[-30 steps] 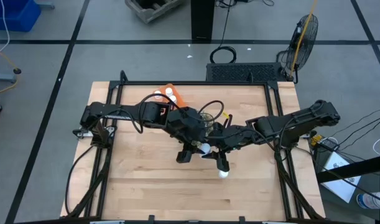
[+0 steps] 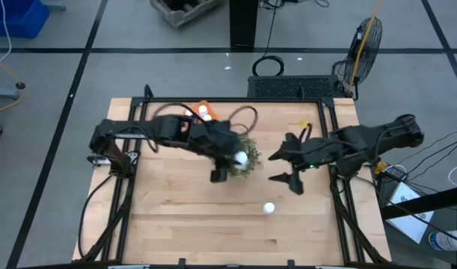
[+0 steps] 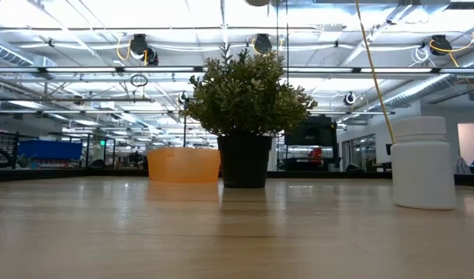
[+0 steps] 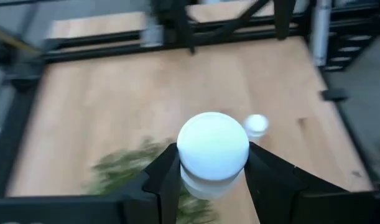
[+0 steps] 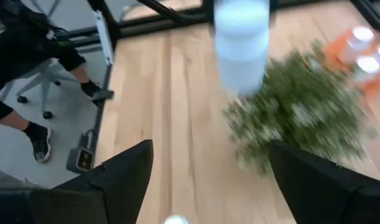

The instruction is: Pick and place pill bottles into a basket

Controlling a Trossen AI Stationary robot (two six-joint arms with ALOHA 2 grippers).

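Note:
A white pill bottle (image 4: 213, 149) is gripped between the fingers of my left gripper, its cap toward the camera in the left wrist view. From above, that bottle (image 2: 241, 158) hangs beside the plant. To the right, my right gripper (image 2: 279, 166) is spread wide; in its wrist view the gap between its fingers is empty, with the held bottle (image 5: 242, 46) blurred beyond. Another white bottle (image 3: 423, 164) stands upright on the table, seen from above (image 2: 268, 208). The orange basket (image 3: 184, 164) is at the back, partly covered by the left arm from above, with white bottles (image 5: 362, 38) in it.
A bushy plant (image 3: 248, 101) in a black pot stands near the table's middle, close to the basket and below the left gripper. The front of the wooden table (image 2: 206, 224) is mostly bare. Black rails (image 2: 123, 202) border the work area.
The right gripper has let go of the bottle and drawn back to the right, opening a gap between the arms. The left gripper has kept the bottle and shifted slightly left and up.

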